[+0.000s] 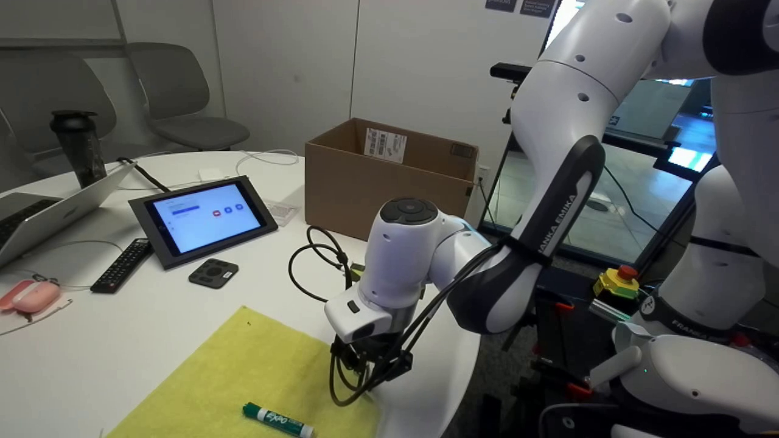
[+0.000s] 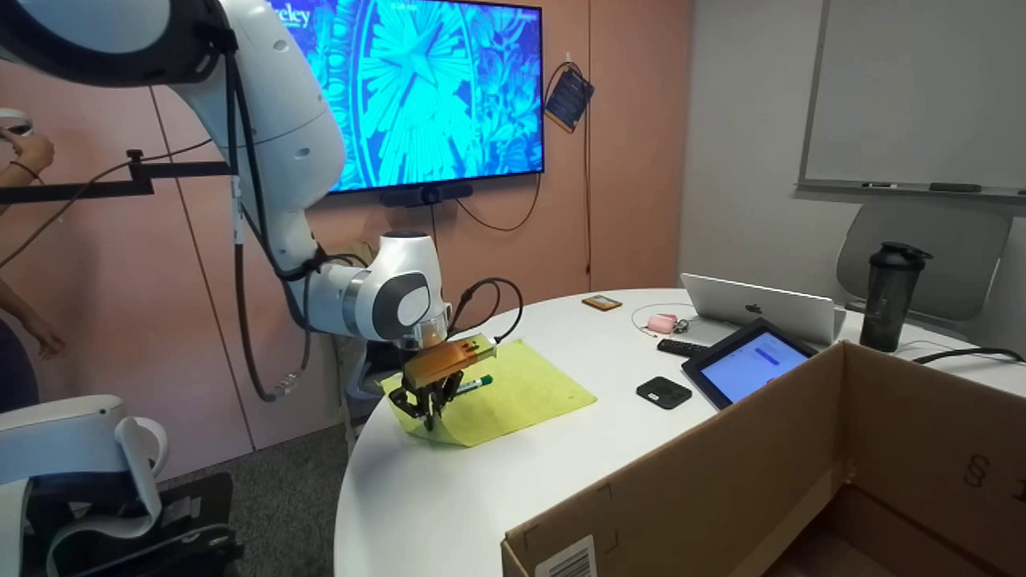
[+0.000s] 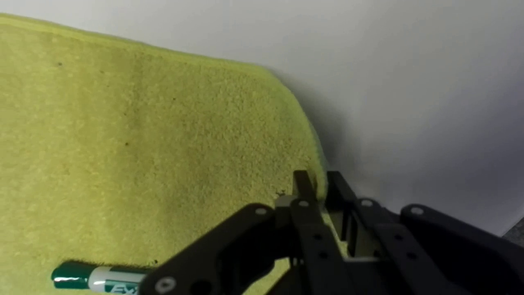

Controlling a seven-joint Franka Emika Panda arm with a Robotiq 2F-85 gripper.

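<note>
A yellow cloth lies spread on the white table. In the wrist view, my gripper is shut on the cloth's edge near one corner, which curls up between the fingers. The cloth looks slightly raised at the gripper in exterior view 2, the rest of it flat. A green Expo marker rests on top of the cloth, apart from the gripper; in the wrist view an arm of the gripper hides part of the marker. In exterior view 1 the fingertips are hidden behind the wrist and cables.
An open cardboard box stands on the table. Farther along are a tablet, a remote, a small black device, a pink case, a laptop and a bottle. White table lies bare around the cloth.
</note>
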